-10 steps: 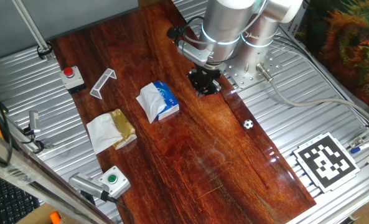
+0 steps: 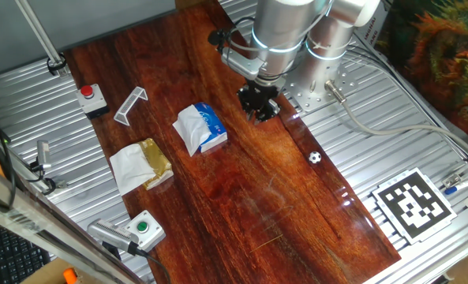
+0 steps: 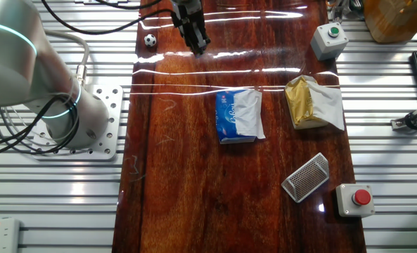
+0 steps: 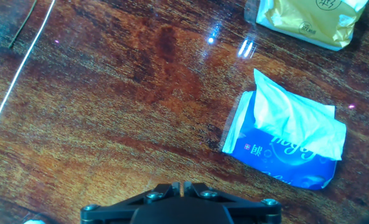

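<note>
My gripper (image 2: 256, 118) hangs above the wooden table (image 2: 241, 197), close to its robot-side edge. Seen from the wrist, the fingertips of the gripper meet at the bottom centre, shut, and nothing shows between them. A blue and white tissue pack (image 4: 290, 140) lies ahead and to the right of them, clear of the fingers, a white tissue sticking out. Beyond it is a gold tissue pack (image 4: 312, 18), its tissue cut off by the wrist frame but visible in exterior view 1. A small black and white ball (image 2: 315, 158) rests near the table's robot-side edge.
A white perforated bracket (image 3: 306, 177) lies near the far long edge, with a red button box (image 3: 355, 200) beside it. A green button box (image 2: 144, 229) stands at that edge's other end. A marker board (image 2: 413, 204) sits off the table. Much of the wood is bare.
The upper arm has shifted slightly to the left in exterior view 1, while the gripper stays at nearly the same spot. Packs, ball and bracket have not moved.
</note>
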